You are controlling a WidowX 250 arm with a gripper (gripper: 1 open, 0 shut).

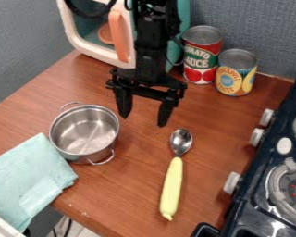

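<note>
My black gripper (pixel 144 112) hangs over the wooden table, open, with nothing between its fingers. Below and left of it is a steel pot (pixel 84 134). To its lower right lie a spoon (pixel 181 143) and a yellow corn-like item (pixel 172 190). Behind and right stand a red-green can (pixel 202 57) and a yellow can (pixel 236 76).
A black stove (pixel 262 204) fills the right side. A light teal cloth (pixel 27 178) lies at the left front. A white-teal toy microwave (pixel 89 28) sits at the back left. The table is clear right of the spoon.
</note>
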